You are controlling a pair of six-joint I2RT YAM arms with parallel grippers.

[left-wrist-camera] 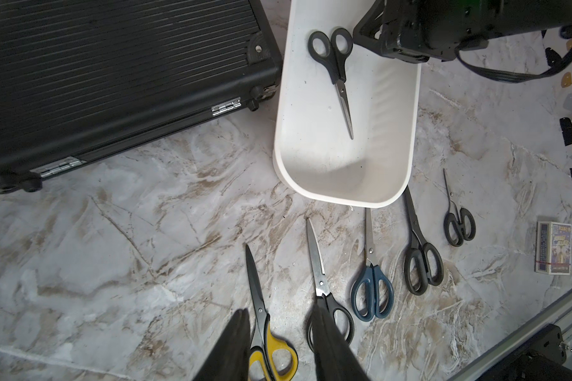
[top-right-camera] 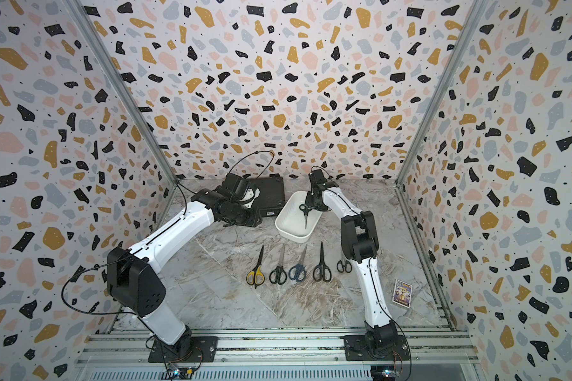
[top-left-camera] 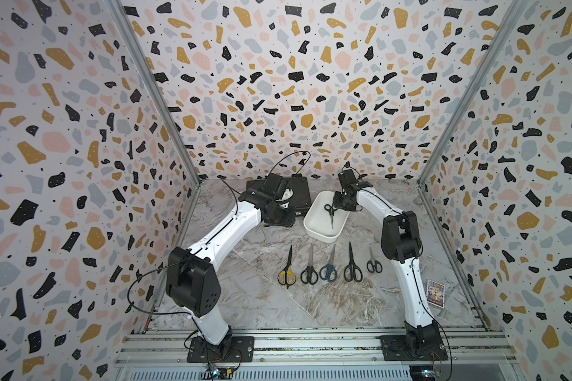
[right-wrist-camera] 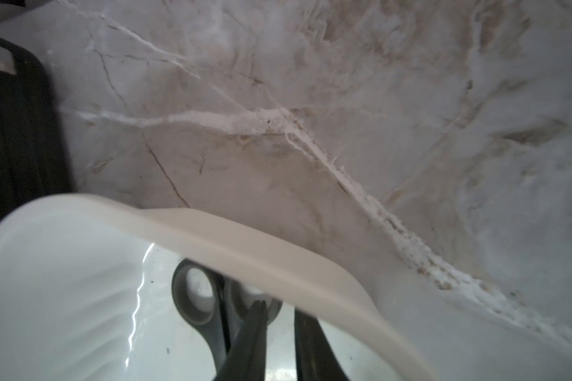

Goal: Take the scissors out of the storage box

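Black-handled scissors (left-wrist-camera: 338, 78) lie in the white storage box (left-wrist-camera: 348, 190), handles toward its far end. My right gripper hangs at that far end, its fingertips low in the right wrist view beside the rim and handles. It looks shut, with nothing seen between the fingers. My left gripper stands open, left of the box in the top views, high over the loose scissors in its wrist view, holding nothing.
Several scissors lie in a row before the box, including a yellow-handled pair (left-wrist-camera: 273, 352). A black case (left-wrist-camera: 108, 82) sits left of the box. A small printed box (left-wrist-camera: 553, 247) lies at the right edge.
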